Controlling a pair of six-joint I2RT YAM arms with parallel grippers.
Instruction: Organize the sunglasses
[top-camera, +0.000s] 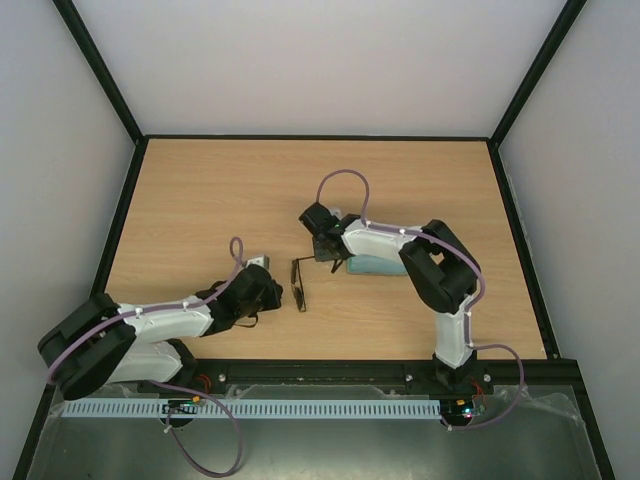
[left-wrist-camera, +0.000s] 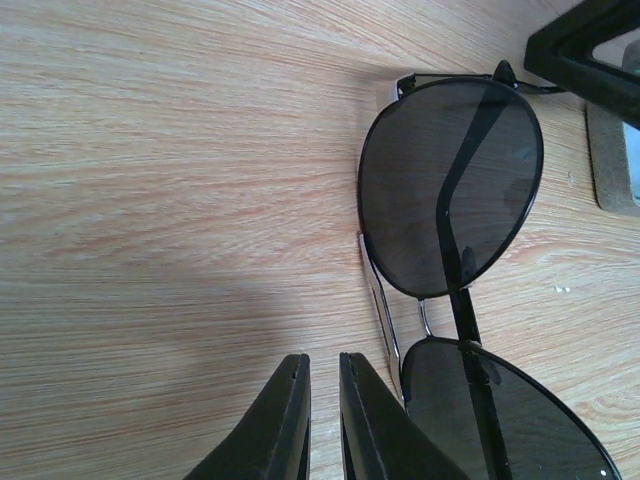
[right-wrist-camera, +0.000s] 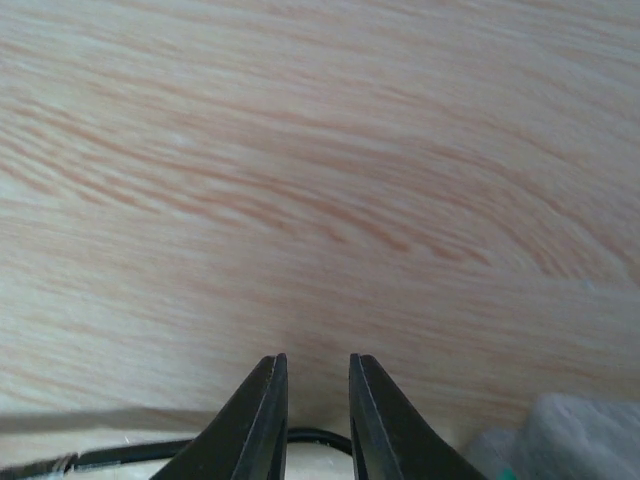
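The dark-lensed sunglasses lie on the table between my two grippers, one temple stretching toward the right gripper. In the left wrist view, both lenses and the thin metal bridge show clearly. My left gripper is part open beside the frame, bare wood showing between its fingers. The right wrist view shows my right gripper also part open, with the black temple running across at its fingers; whether it touches the fingers cannot be told. A teal case lies partly under the right arm.
A grey fuzzy edge, probably the case's, sits close to the right gripper's right finger. The back of the table is clear. Both arms flank the sunglasses closely.
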